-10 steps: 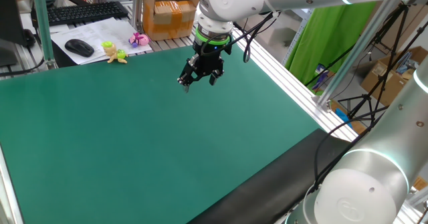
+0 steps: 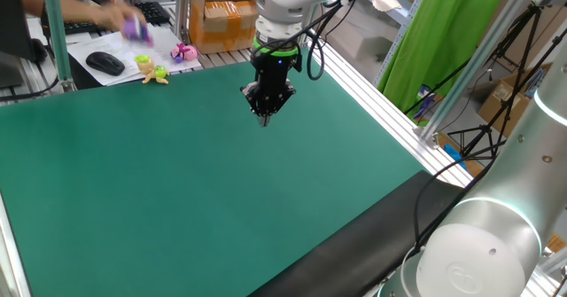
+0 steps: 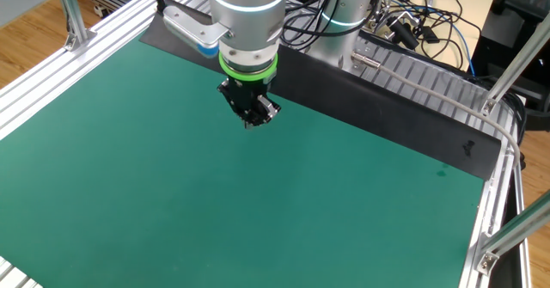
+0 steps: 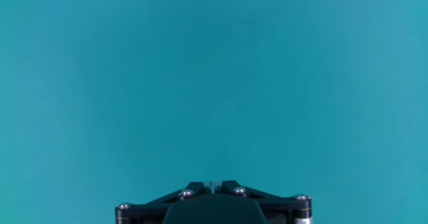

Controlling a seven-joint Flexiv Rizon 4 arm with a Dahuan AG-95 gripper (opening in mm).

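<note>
My gripper (image 2: 264, 121) hangs above the green mat (image 2: 177, 182), pointing down. In the wrist view its two fingertips (image 4: 217, 184) meet at the bottom edge, and nothing shows between them. Exterior view 2 has the gripper (image 3: 249, 125) near the black strip, with bare mat below it. A yellow-green toy (image 2: 151, 70) lies at the mat's far left edge, and a pink toy (image 2: 184, 52) is just behind it. A person's hand (image 2: 115, 16) holds a blurred purple toy (image 2: 136, 31) over the papers. All these toys are well away from the gripper.
The mat is otherwise clear of objects. Beyond its far edge are a computer mouse (image 2: 105, 63), a keyboard (image 2: 146, 14) and a cardboard box (image 2: 221, 19). A black strip (image 3: 387, 116) borders the robot's side, and metal posts stand round the table.
My gripper's fingers have come together from open. The arm has shifted slightly left. The person's hand has reached right with the purple toy, over the papers.
</note>
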